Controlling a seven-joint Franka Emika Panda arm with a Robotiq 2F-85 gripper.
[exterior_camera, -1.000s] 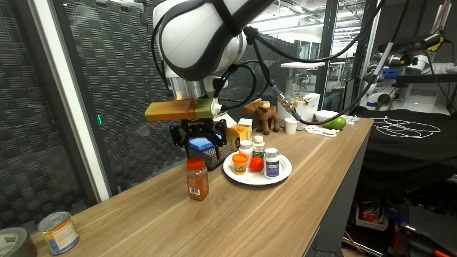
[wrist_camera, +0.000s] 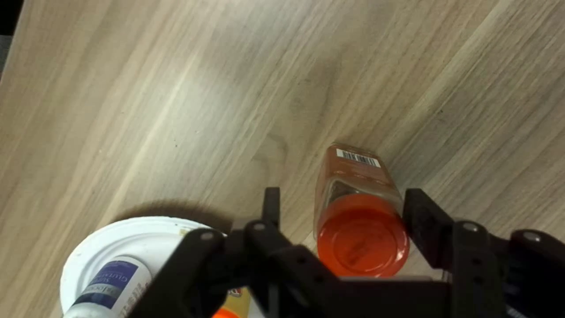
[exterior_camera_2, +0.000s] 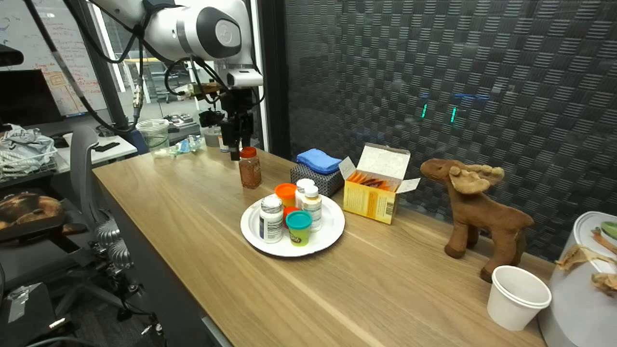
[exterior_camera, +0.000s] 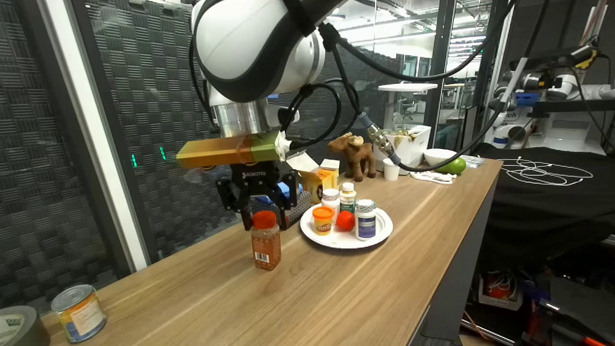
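A red-capped spice bottle (exterior_camera: 267, 252) stands upright on the wooden table, its barcode label low on one face. Around its red cap my gripper (exterior_camera: 266, 223) points downward, one finger to each side. In the wrist view the cap (wrist_camera: 363, 236) is close against the right finger (wrist_camera: 422, 225), though contact there is unclear. A visible gap separates it from the left finger (wrist_camera: 271, 204), so the fingers are part open and do not grip the bottle. Exterior view 2 shows the same bottle (exterior_camera_2: 250, 171) near the table's far end, partly below the gripper's fingers.
Right beside the bottle is a white plate (exterior_camera_2: 254, 236) crowded with several pill bottles and play-dough tubs. Behind sit a yellow box (exterior_camera_2: 368, 200), a blue cloth (exterior_camera_2: 319, 161) and a plush moose (exterior_camera_2: 475, 202). A can (exterior_camera: 79, 313) stands front left; the table's front stretch is bare.
My gripper has come lower and shifted left in exterior view 1, bringing its fingers from above the bottle to around its cap. The bottle appears to stand where it was.
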